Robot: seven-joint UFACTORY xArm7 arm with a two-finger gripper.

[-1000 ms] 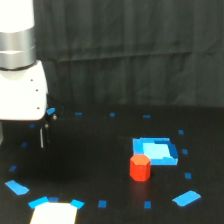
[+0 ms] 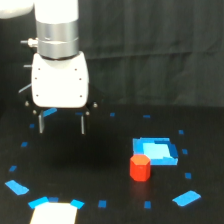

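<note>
My gripper (image 2: 63, 124) hangs over the dark surface on the left side of the camera view. Its two thin fingers are spread wide apart, and nothing shows between them. To the right of it and lower in the picture stands a red block (image 2: 140, 169) with an angular outline. Just behind the block is a shallow blue tray (image 2: 170, 160) with a pale patch inside; the block's top overlaps the tray's front edge in this view. Whether the two touch, I cannot tell.
A cream-coloured object (image 2: 53, 213) is cut off by the bottom edge at the left. Blue tape pieces, one (image 2: 186, 198) at the lower right, and small blue squares mark the black surface. Between gripper and block the surface looks clear.
My gripper has moved right and somewhat up in the picture, and both fingers now show. The red block, the blue tray and the cream object have stayed put.
</note>
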